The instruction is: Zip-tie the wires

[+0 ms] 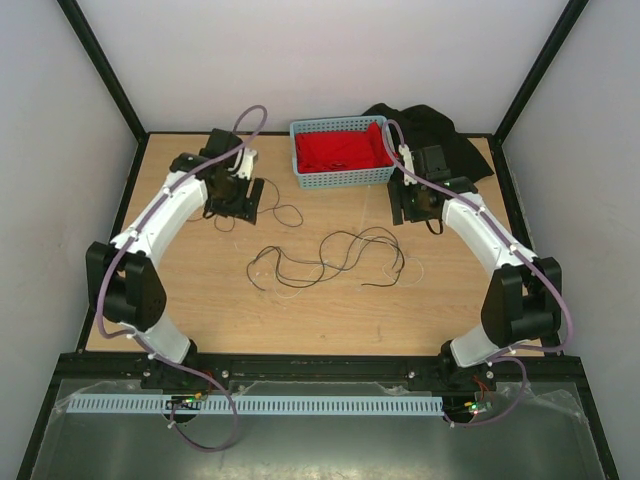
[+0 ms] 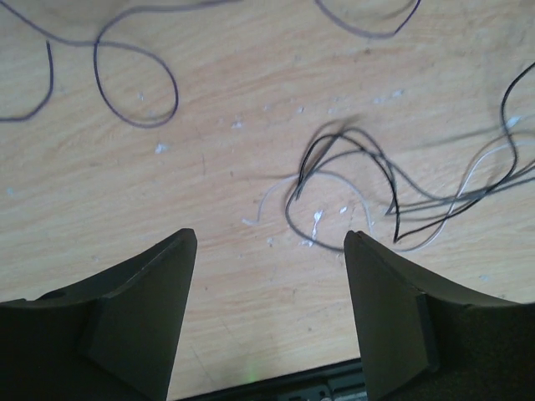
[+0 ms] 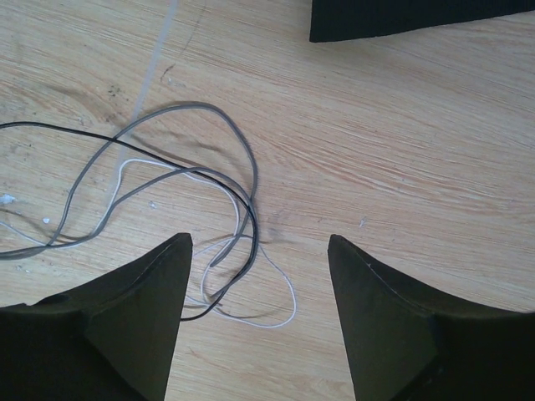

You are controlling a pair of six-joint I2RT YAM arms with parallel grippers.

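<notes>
A loose bundle of black, grey and white wires lies across the middle of the table, looped at both ends. My left gripper is open above the table at the left, up and left of the bundle, with nothing between its fingers. Below it in the left wrist view is the bundle's left loop. My right gripper hangs just beyond the bundle's right end, its fingers apart and empty. The right loop shows in the right wrist view. A pale translucent strip, possibly a zip tie, runs under the wires there.
Another thin dark wire curls near the left gripper. At the back stand a blue-grey basket with red cloth inside and a black cloth. The table's front part is clear.
</notes>
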